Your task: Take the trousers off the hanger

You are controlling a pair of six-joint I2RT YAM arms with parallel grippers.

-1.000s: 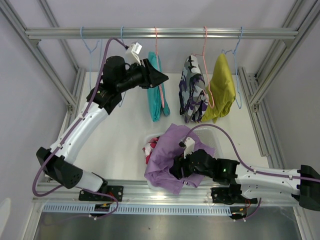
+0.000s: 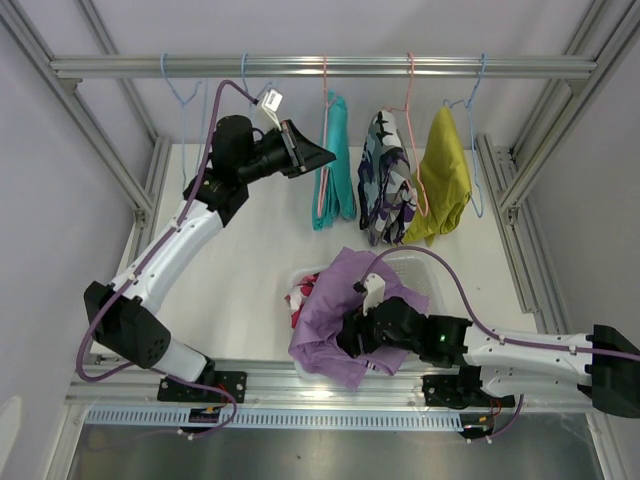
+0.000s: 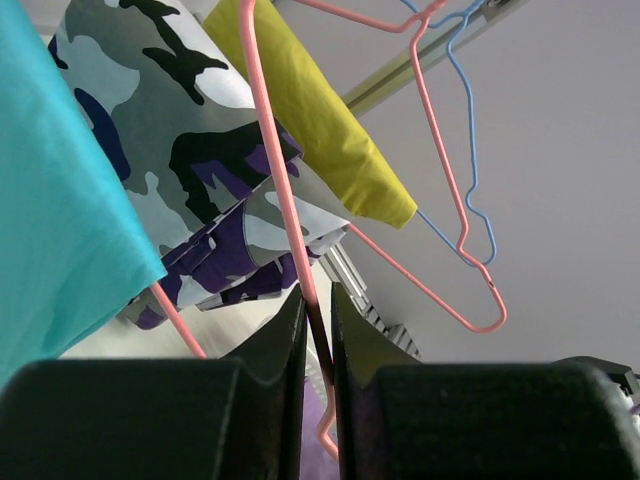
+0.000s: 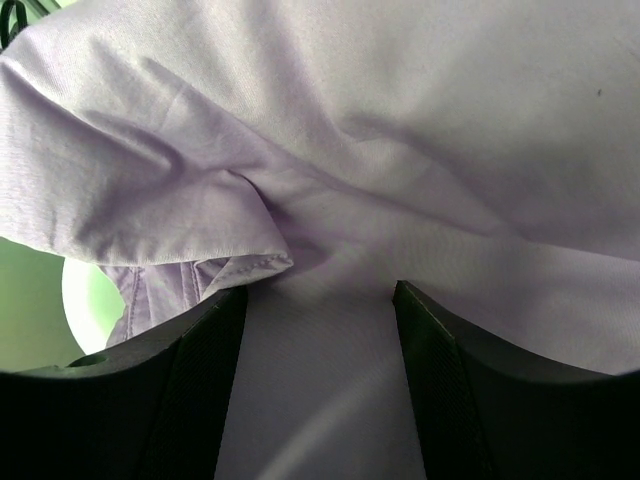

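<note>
Folded teal trousers [image 2: 338, 170] hang on a pink hanger below the rail. My left gripper [image 2: 318, 157] is at that hanger; in the left wrist view its fingers [image 3: 362, 410] close round the pink hanger wire [image 3: 278, 160], with the teal cloth [image 3: 55, 230] to the left. Camouflage trousers [image 2: 385, 175] and yellow trousers [image 2: 440, 175] hang to the right. My right gripper is down on the purple cloth [image 2: 340, 285] in the white basket, fingers apart, cloth beneath and between them.
The rail [image 2: 200, 66] also holds empty blue hangers [image 2: 182, 120] at the left. A white basket [image 2: 420, 275] with red and purple cloth stands at the front centre. The white board left of it is bare.
The pink hanger and teal trousers have shifted right and swung more upright beside the left gripper, which has moved little. The right arm looks unchanged.
</note>
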